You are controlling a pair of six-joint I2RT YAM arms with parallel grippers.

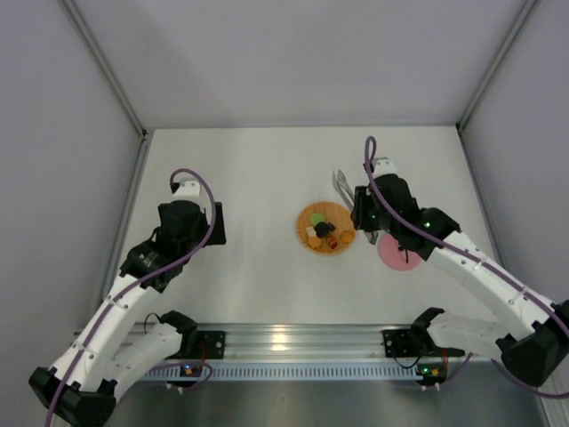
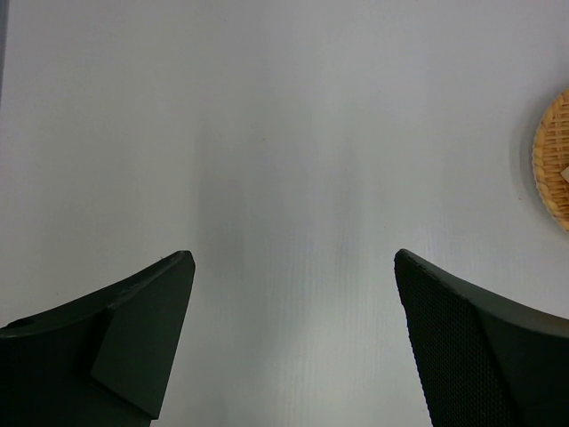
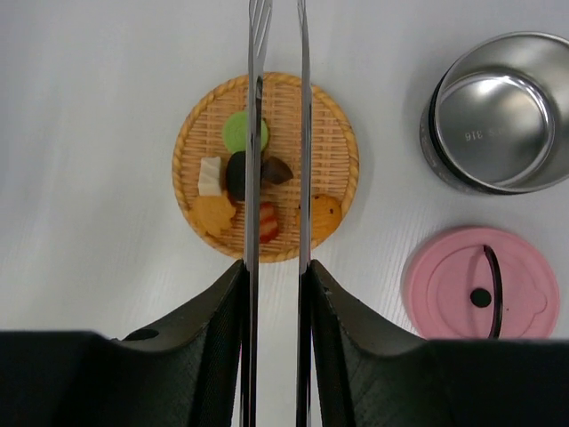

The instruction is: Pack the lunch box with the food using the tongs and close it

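A round wicker tray [image 3: 182, 160] carries several food pieces: a green slice [image 3: 236, 132], a white block [image 3: 211, 176], a dark round piece [image 3: 236, 176], a red striped piece [image 3: 268, 222] and orange-tan pieces. Long metal tongs [image 3: 305, 178] stand between the fingers of my right gripper, which is shut on them. Their two arms are apart, with nothing between the tips, over the tray in the right wrist view. An empty round metal container [image 3: 489, 116] sits right of the tray, hidden under the arm from above. My left gripper is open and empty.
A pink round lid [image 3: 427, 285] with a black handle lies below the container in the right wrist view. The table [image 1: 249, 267] is bare between the left arm and the tray. Grey walls bound the back and sides.
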